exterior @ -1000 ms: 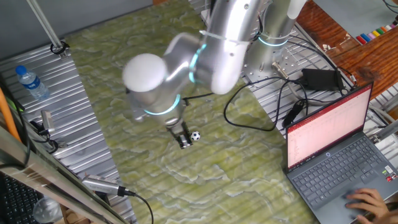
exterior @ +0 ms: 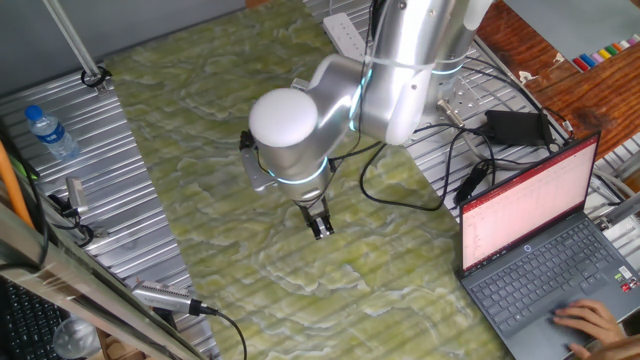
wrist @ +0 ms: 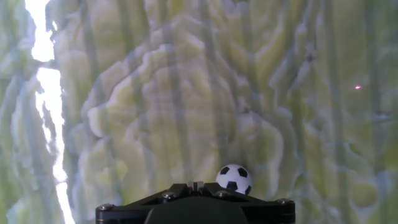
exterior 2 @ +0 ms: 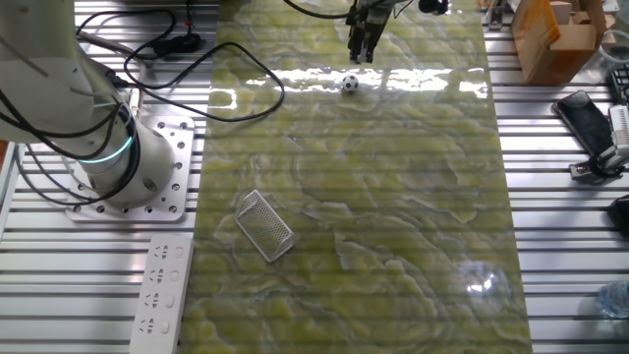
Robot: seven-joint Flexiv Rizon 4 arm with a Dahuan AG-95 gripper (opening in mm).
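Note:
My gripper (exterior: 321,231) hangs above the green marbled mat. Its dark fingers meet at the bottom of the wrist view with nothing showing between them, so the gripper is shut. A small black-and-white football (wrist: 234,178) lies just right of the fingertips there, its lower edge partly covered by the gripper. In exterior view 2 the ball (exterior 2: 350,85) rests on the mat, apart from and a little below the gripper (exterior 2: 362,57) in the picture. Exterior view 1 does not show the ball. A white perforated holder (exterior 2: 265,226) lies elsewhere on the mat.
A black cable (exterior: 400,203) loops onto the mat's edge near the robot base. An open laptop (exterior: 545,265), with a person's hand (exterior: 590,322) on it, covers one corner. A power strip (exterior 2: 160,295) and a cardboard box (exterior 2: 558,44) stand off the mat. Much of the mat is clear.
In exterior view 1 the arm and gripper have moved right. The ball, seen right of the gripper a second ago, is now hidden there.

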